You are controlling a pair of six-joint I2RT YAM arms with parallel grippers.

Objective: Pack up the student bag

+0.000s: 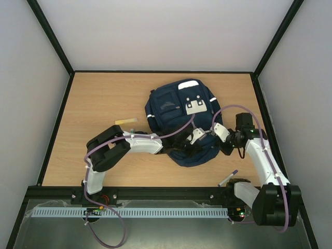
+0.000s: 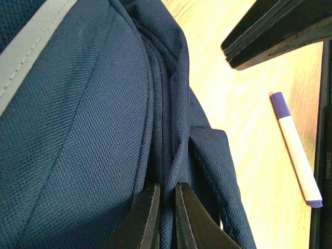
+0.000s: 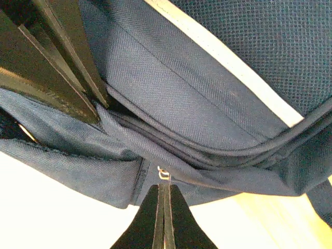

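A navy bag (image 1: pixel 167 104) lies on its back on the table, its opening toward the front. In the left wrist view, my left gripper is shut on the bag's lower fabric edge (image 2: pixel 179 109). The right wrist view also has the left gripper's fingers (image 3: pixel 78 104) at that edge, upper left. My right gripper is shut with nothing between its fingertips; the lower edge lies beyond them, outside. A small shiny piece (image 3: pixel 164 173) shows on the fabric just past the tips. In the top view, both grippers' tips are partly hidden by the arms.
A white marker with a purple cap (image 1: pixel 227 178) lies at the front right, near the right arm. To the bag's left rests a yellow item (image 1: pixel 126 121). The left side of the table is mostly clear. The two grippers are close together.
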